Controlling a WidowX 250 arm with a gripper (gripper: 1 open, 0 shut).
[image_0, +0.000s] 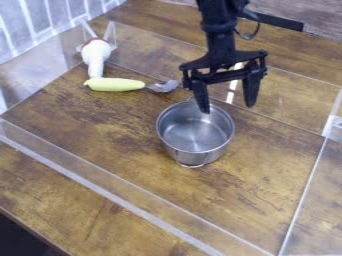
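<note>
A black gripper (225, 88) hangs above and just behind a steel bowl (195, 135), its two fingers spread apart and open. The bowl stands upright on the wooden table (94, 190), and looks empty. The gripper's fingertips are near the bowl's back rim, apparently above it.
A white object (95, 58), perhaps a toy mushroom or vegetable, lies at the back left. A pale yellow corn-like item (114, 85) lies left of the gripper, beside a silver utensil (163, 87). Clear panels edge the work area. The front of the table is clear.
</note>
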